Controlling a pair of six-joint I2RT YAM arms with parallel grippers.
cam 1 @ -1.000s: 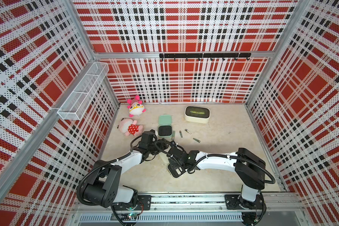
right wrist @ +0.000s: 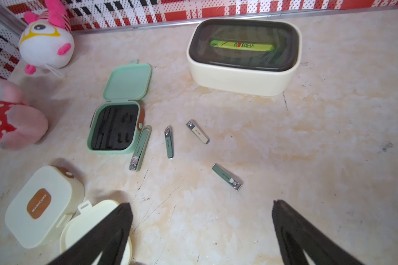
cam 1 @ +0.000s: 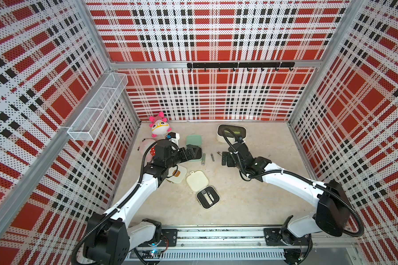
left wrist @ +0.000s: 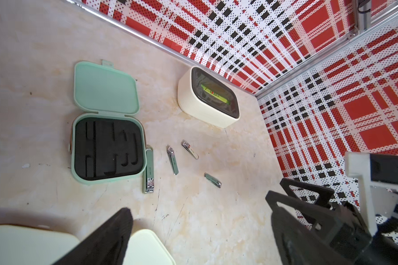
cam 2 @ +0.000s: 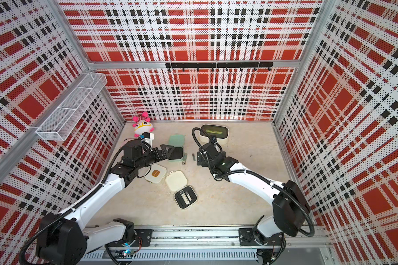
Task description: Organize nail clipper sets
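A mint case (left wrist: 107,145) lies open, its black foam slots empty. Right of it lie a large green clipper (right wrist: 138,150), a slim green one (right wrist: 169,142), a white one (right wrist: 197,131) and a green one (right wrist: 226,176). An open cream case (cam 1: 207,197) with tools inside lies at the front; a closed cream MANICURE case (right wrist: 44,205) sits to its upper left. My open left gripper (cam 1: 192,153) hangs above the mint case. My open right gripper (cam 1: 228,159) is raised over the clippers, both empty.
A cream box with dark lid (right wrist: 243,75) stands at the back. Two plush toys, pink-and-white (right wrist: 44,42) and pink with red dots (right wrist: 13,119), sit at the left. A wire basket (cam 1: 97,110) hangs on the left wall. The table's right side is clear.
Both arms have moved away from the front cases toward the back of the table; my right gripper has also swung rightward over the loose clippers.
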